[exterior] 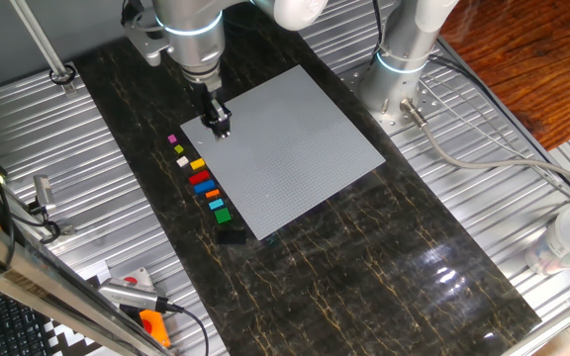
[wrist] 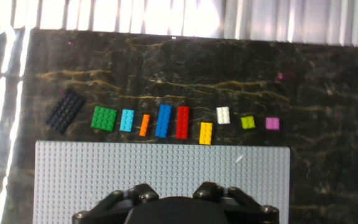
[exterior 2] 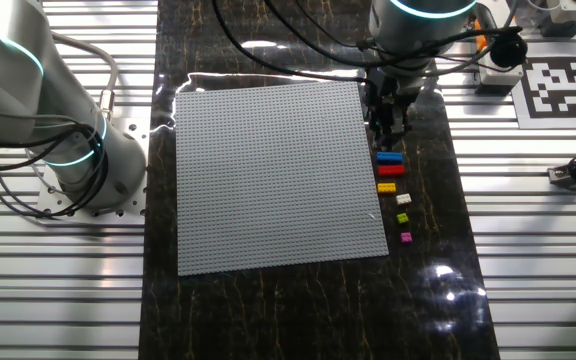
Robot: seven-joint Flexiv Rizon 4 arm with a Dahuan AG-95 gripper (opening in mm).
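My gripper shows at the bottom of the wrist view, its two fingers apart with nothing visible between them. In exterior view 1 the gripper [exterior: 223, 133] hangs over the corner of the grey baseplate [exterior: 285, 148], near the brick row. Along the plate's edge lie a black brick [wrist: 66, 111], green brick [wrist: 104, 118], light blue brick [wrist: 127, 120], orange brick [wrist: 144, 125], blue brick [wrist: 163, 121], red brick [wrist: 182, 122], yellow brick [wrist: 206, 133], white brick [wrist: 223, 115], lime brick [wrist: 247, 122] and pink brick [wrist: 272, 123]. No studs carry a brick.
A second, smaller-looking arm base [exterior: 389, 94] stands beyond the plate's far side. Dark marble board [exterior: 364, 267] lies bare in front of the plate. Cables [exterior 2: 298, 70] cross near the gripper, and a clear jar [exterior: 567, 237] stands far right.
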